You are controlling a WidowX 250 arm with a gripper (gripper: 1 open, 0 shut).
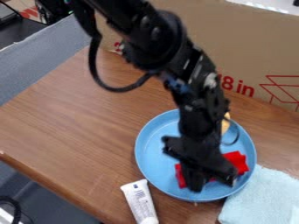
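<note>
My black gripper (201,171) hangs low over a blue plate (155,149), its fingertips down at a red object (235,162) lying on the plate. The red object is partly hidden behind the gripper, and whether anything is between the fingers is unclear; the gripper looks shut. A yellow object (225,124) shows only slightly behind the arm at the plate's back.
A white tube (139,202) lies at the table's front edge, left of the plate. A pale blue cloth (260,199) sits at the right. The wooden table (82,122) is clear to the left; a cardboard box (246,52) stands behind.
</note>
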